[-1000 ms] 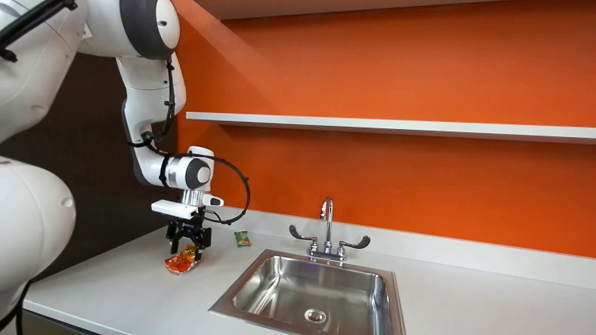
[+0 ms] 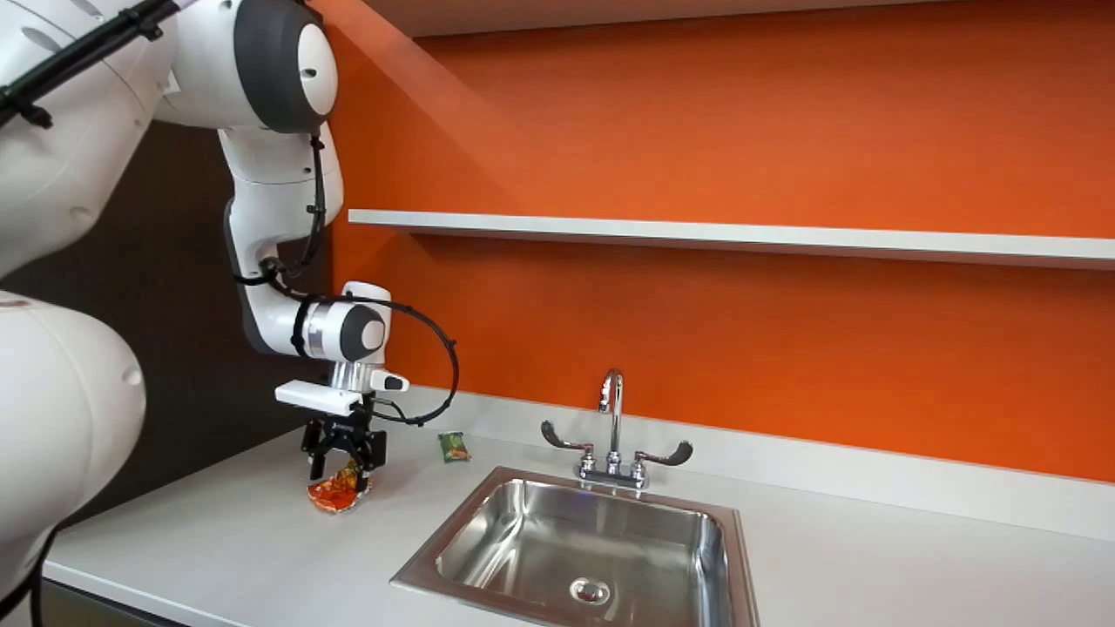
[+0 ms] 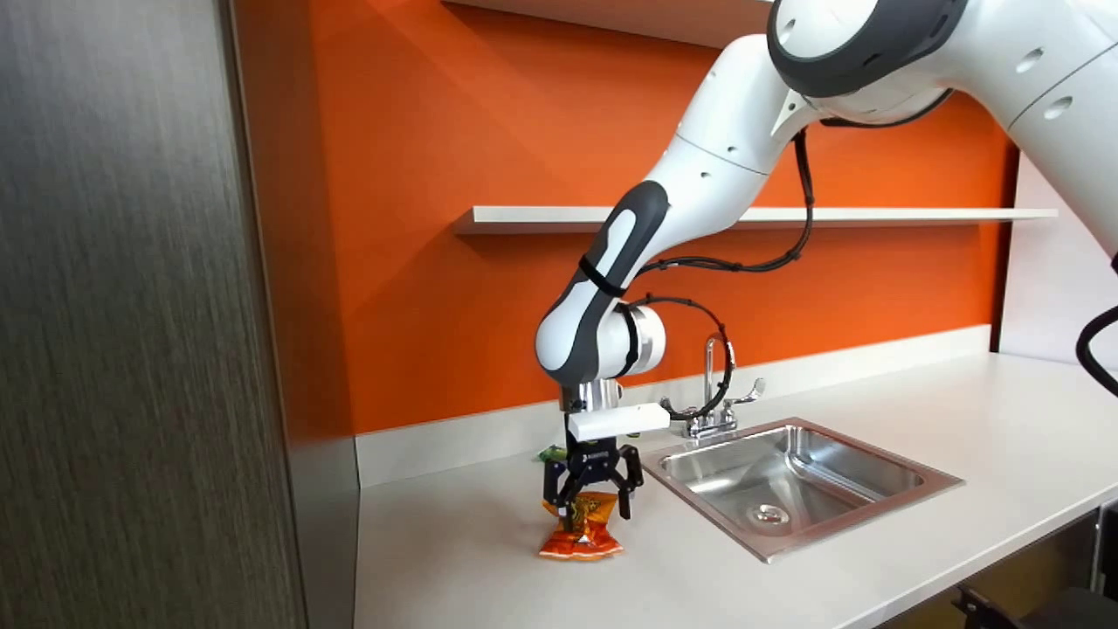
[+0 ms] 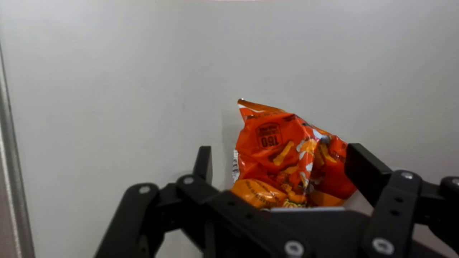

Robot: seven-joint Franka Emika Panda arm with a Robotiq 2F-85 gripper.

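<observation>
An orange-red snack bag lies crumpled on the counter, left of the sink. Directly over it is my gripper, pointing down with its fingers open. In exterior view 2 the bag shows below and between the fingers. From the wrist, the bag appears between the two fingertips, nearer the right finger, which overlaps its edge; bare counter shows beside the left finger. Whether a finger touches the bag cannot be told. The bag's lower part is hidden behind the gripper body in the wrist view.
A small green packet lies farther back near the wall. The steel sink with its faucet is to the right. A dark side panel bounds the left. The counter in front of the bag is clear.
My gripper has moved down and slightly left in exterior view 1, closer around the bag. Its fingers stay open, and the bag and green packet look unmoved.
</observation>
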